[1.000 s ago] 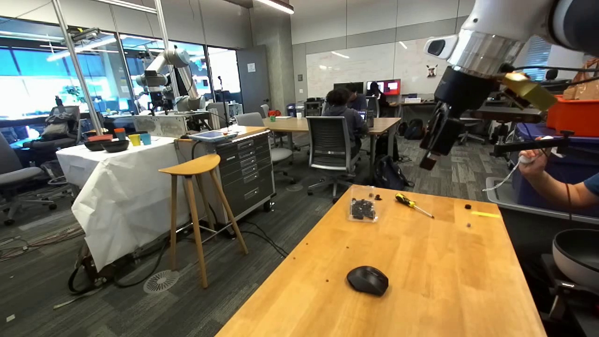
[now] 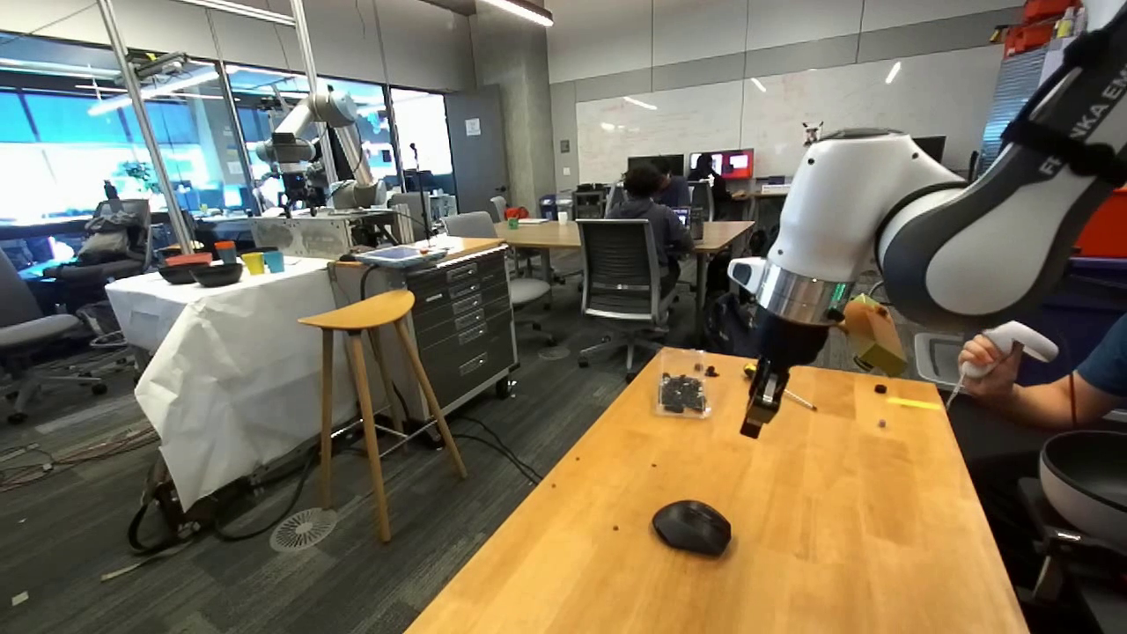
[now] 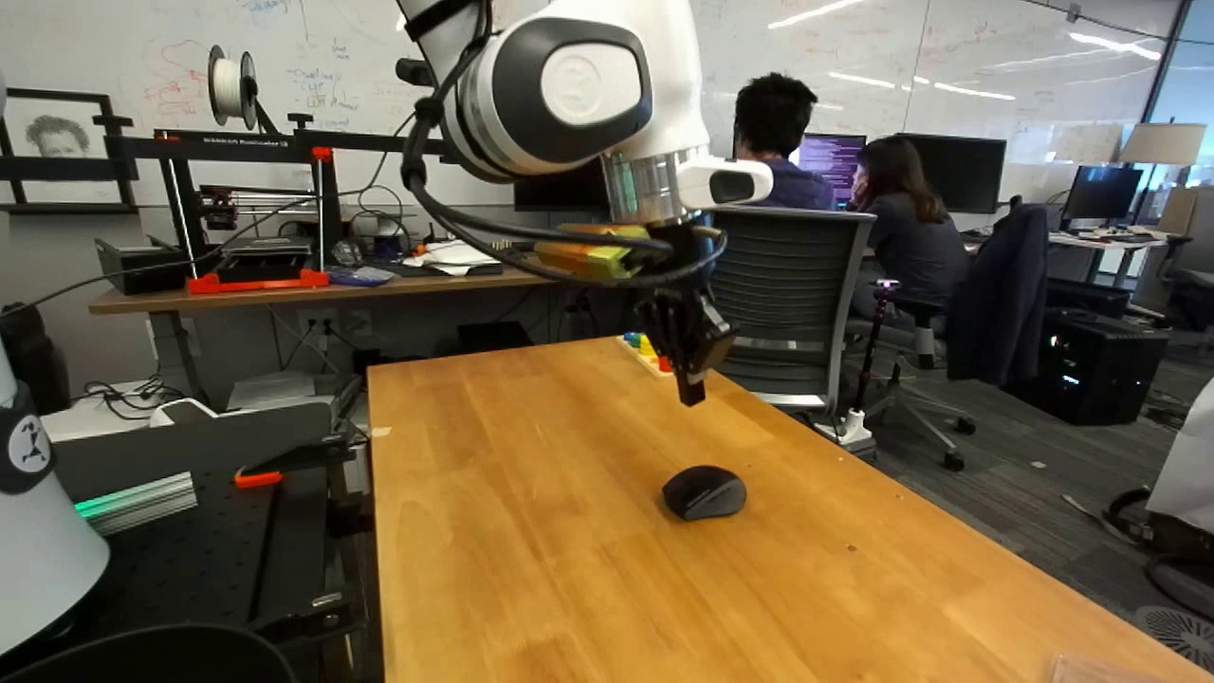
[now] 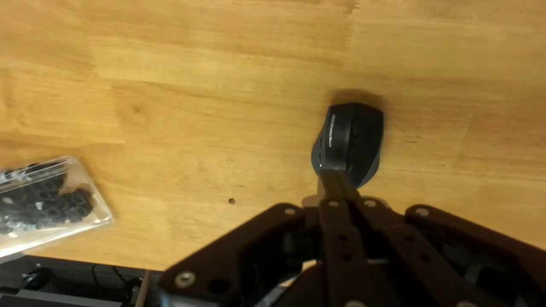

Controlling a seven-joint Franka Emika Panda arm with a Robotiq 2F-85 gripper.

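A black computer mouse (image 2: 692, 527) rests on the wooden table, and its dark top also shows in exterior view 2 as the mouse (image 3: 705, 491). In the wrist view the mouse (image 4: 353, 138) lies just beyond the fingertips, its near end partly covered by them. My gripper (image 2: 753, 423) points down above the table, apart from the mouse and behind it in exterior view 1. The gripper (image 3: 690, 394) hangs higher than the mouse in exterior view 2. Its fingers are shut together, with nothing showing between them.
A clear box of small black parts (image 2: 683, 393) sits near the table's left edge. The screwdriver (image 2: 799, 401) is partly hidden behind my gripper. A yellow strip (image 2: 912, 403) lies at the far right. Bare table surrounds the mouse. A person's hand (image 2: 990, 370) holds a white controller.
My arm has come down and to the left in exterior view 1, bringing the gripper low over the table. The mouse has stayed in place. The person's hand has shifted slightly.
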